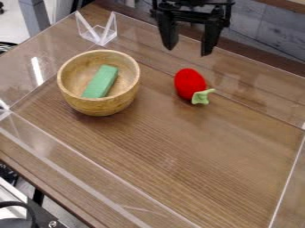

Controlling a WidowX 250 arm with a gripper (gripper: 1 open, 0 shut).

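My gripper (191, 36) hangs at the top centre, black, its fingers spread open with nothing seen between them. Below it on the wooden table lies a red object with a green stem (190, 82), like a radish or pepper, apart from the fingers. To the left a round light wooden bowl (116, 98) holds a green block (98, 82).
A clear plastic item (98, 27) stands at the upper left. The front and right of the table (191, 169) are bare. A dark cable shows at the lower left, beyond the table's edge.
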